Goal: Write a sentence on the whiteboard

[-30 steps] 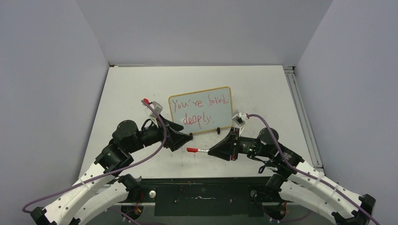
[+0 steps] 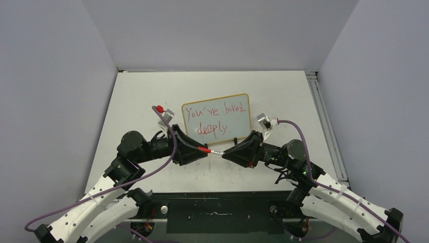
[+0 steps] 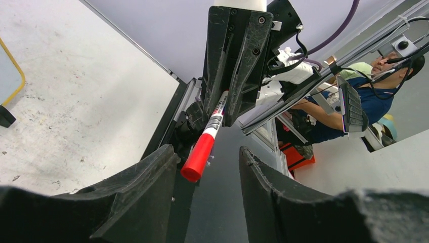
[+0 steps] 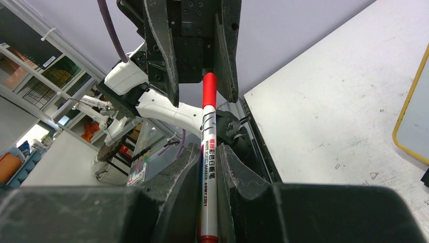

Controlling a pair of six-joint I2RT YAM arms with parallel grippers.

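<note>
A white marker (image 4: 209, 167) with a red cap (image 4: 209, 90) is clamped in my right gripper, its capped end pointing at the left arm. My left gripper is open, and in its wrist view the red cap (image 3: 198, 158) shows between the two spread fingers without a visible grip. From above, the cap (image 2: 204, 150) reaches the left fingertips, and the marker spans the space between both grippers. Behind them lies the yellow-framed whiteboard (image 2: 242, 124), with red handwriting reading "You're loved deeply.
The white table (image 2: 283, 96) is bare around the board. Black clips (image 2: 235, 141) sit on the board's lower edge. Grey walls (image 2: 374, 101) close in both sides. Beyond the rig, a person (image 3: 374, 96) appears in the left wrist view.
The right gripper has shifted slightly up in the top view with the marker. The left gripper has come closer, so the cap now lies between its open fingers. The writing looks the same.
</note>
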